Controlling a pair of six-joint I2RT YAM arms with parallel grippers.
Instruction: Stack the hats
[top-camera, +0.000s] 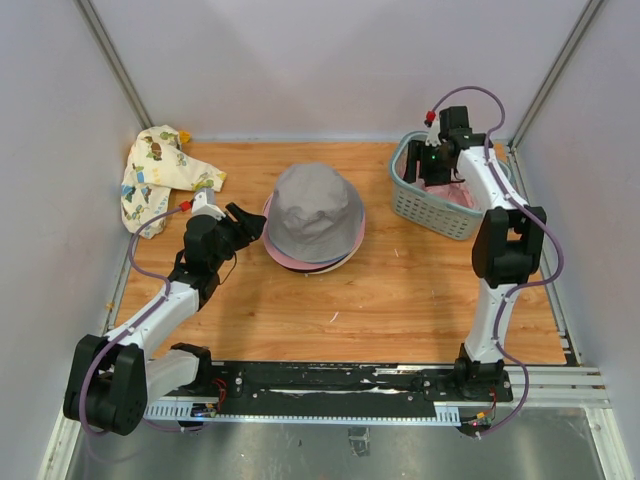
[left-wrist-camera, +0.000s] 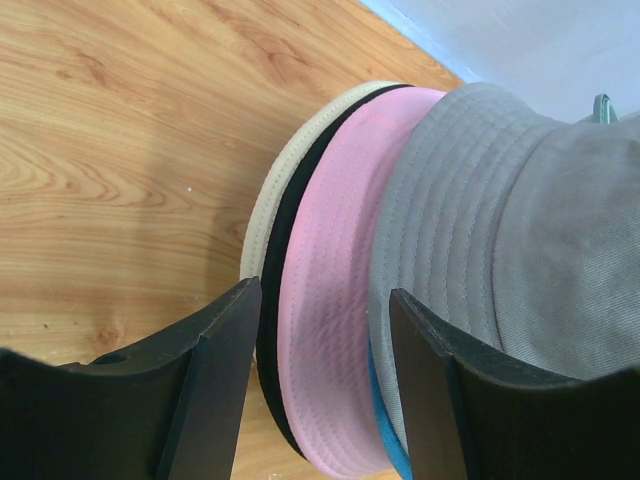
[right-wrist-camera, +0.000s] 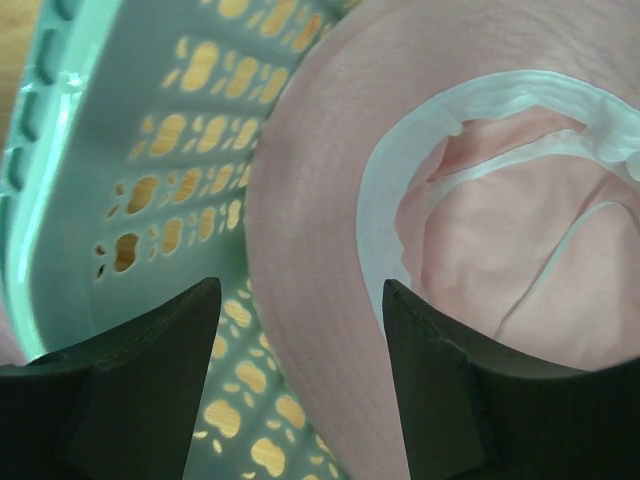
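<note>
A stack of hats stands mid-table, a grey hat (top-camera: 315, 213) on top with a pink brim (left-wrist-camera: 335, 220) beneath it. Black and cream brims (left-wrist-camera: 290, 150) show lower down, and a blue edge peeks out below the grey. My left gripper (top-camera: 248, 220) is at the stack's left edge, open, its fingertips apart over the brims without closing on them. In the basket (top-camera: 430, 207) at the back right lies a pale pink hat (right-wrist-camera: 310, 200), inner side visible. My right gripper (top-camera: 416, 163) reaches over that basket, open, with the hat's brim beneath its parted fingers.
A crumpled patterned cloth (top-camera: 160, 175) lies at the table's back left. The basket's perforated wall (right-wrist-camera: 160, 190) rises close to the right gripper. Bare wood (top-camera: 400, 300) stretches between stack, basket and front edge.
</note>
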